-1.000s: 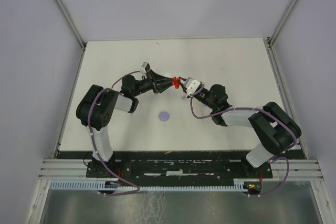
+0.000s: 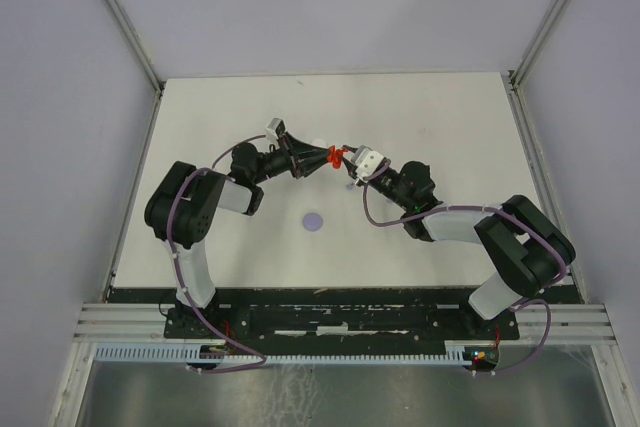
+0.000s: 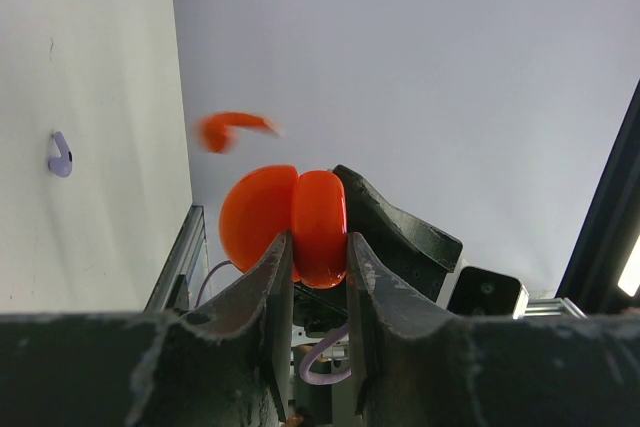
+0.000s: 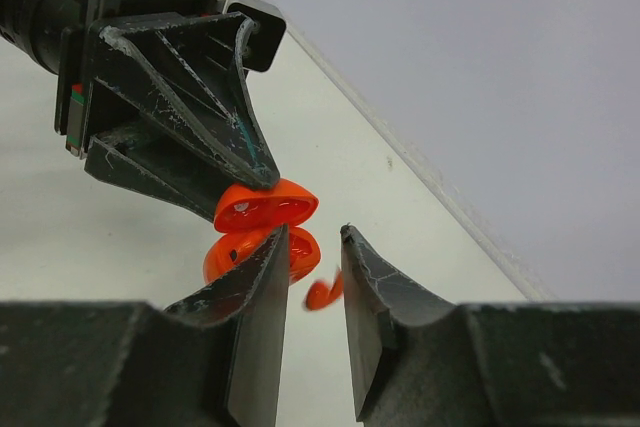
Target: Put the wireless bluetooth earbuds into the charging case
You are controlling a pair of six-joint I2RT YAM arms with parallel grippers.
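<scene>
The orange charging case [image 2: 335,156] is held up between the two grippers near the middle of the table. In the left wrist view my left gripper is shut on the case [image 3: 319,212], whose rounded body faces the camera. In the right wrist view the case [image 4: 262,205] shows its lid raised above the lower part. My right gripper is part open beside it, its fingertips apart; a small blurred orange shape [image 4: 322,294] lies just beyond them, too unclear to identify. The earbuds cannot be made out clearly.
A lilac round piece [image 2: 313,221] lies on the white table [image 2: 220,257] below the grippers. A small lilac piece [image 3: 59,157] shows in the left wrist view. The table's near and far areas are otherwise clear.
In the top view both arms stand almost as before; at most the right gripper's tip and the orange piece have shifted very slightly.
</scene>
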